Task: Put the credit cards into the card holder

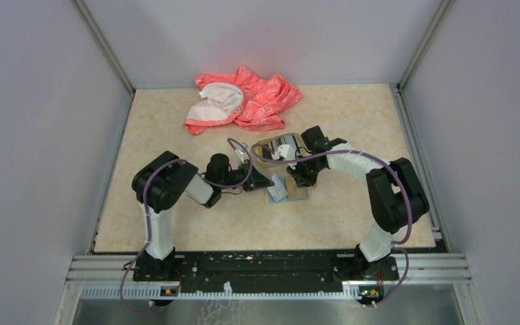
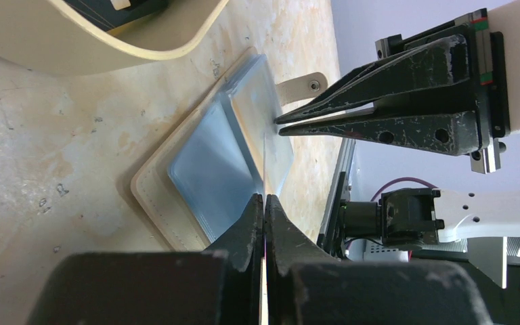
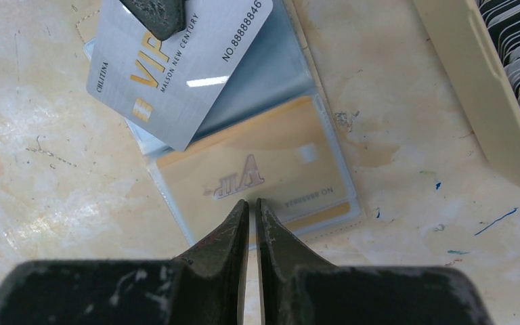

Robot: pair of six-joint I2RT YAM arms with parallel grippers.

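The card holder (image 1: 299,194) lies open on the table, a blue clear page on its left and a sleeve (image 3: 250,162) with a tan card in it on its right. My left gripper is shut on a silver VIP card (image 3: 176,71), seen edge-on in the left wrist view and tilted over the blue page in the right wrist view. The card's corner reaches the sleeve's near edge. My right gripper is shut, its tips slightly apart and down on the sleeve film, which seems pinched between them; the pinch itself is hard to make out.
Right behind the holder stands a beige box (image 1: 265,163) with several upright cards in it. A red and white cloth (image 1: 264,101) lies at the back. The table's front and far right are clear.
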